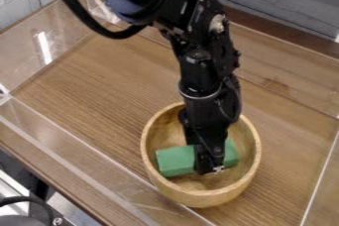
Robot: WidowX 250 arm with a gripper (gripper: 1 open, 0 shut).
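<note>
My gripper (207,157) reaches down into a round yellow-tan bowl (162,131) and is shut on a green block (173,162) lying inside it. The block spans the lower part of the bowl, its middle hidden behind the black fingers.
The bowl rests on a wooden table (79,91) with open surface to the left and right. A clear panel edge runs along the left side. A grey back wall stands behind, and cables show at the lower left.
</note>
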